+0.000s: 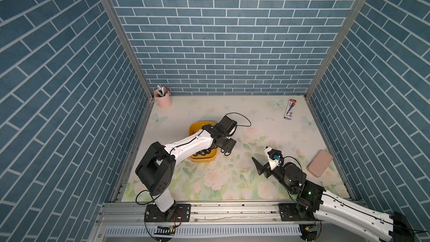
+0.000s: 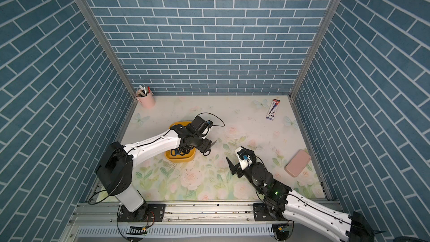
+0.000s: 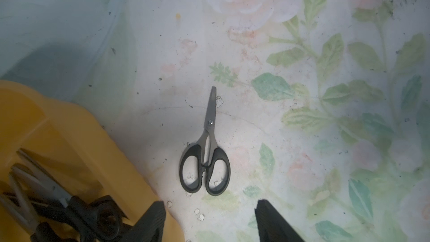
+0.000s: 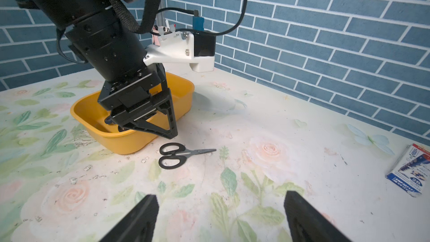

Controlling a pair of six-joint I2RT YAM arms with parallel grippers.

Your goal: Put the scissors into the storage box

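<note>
Black-handled scissors [image 3: 210,123] lie flat on the floral table, just outside the yellow storage box [image 3: 103,148] in the left wrist view; they also show beside the box in the right wrist view. The box [image 4: 112,139] holds several other dark-handled scissors [image 3: 62,197]. My left gripper hangs open above the loose scissors at the box's edge, nothing between its fingers, and hides part of the box in the top views. My right gripper stands open and empty to the right, facing the scissors.
A pink pen cup [image 1: 164,100] stands at the back left. A boxed pen pack [image 1: 289,109] lies at the back right and a pink block [image 1: 319,163] at the right edge. The middle of the table's back edge is clear. Brick-patterned walls enclose the sides and back.
</note>
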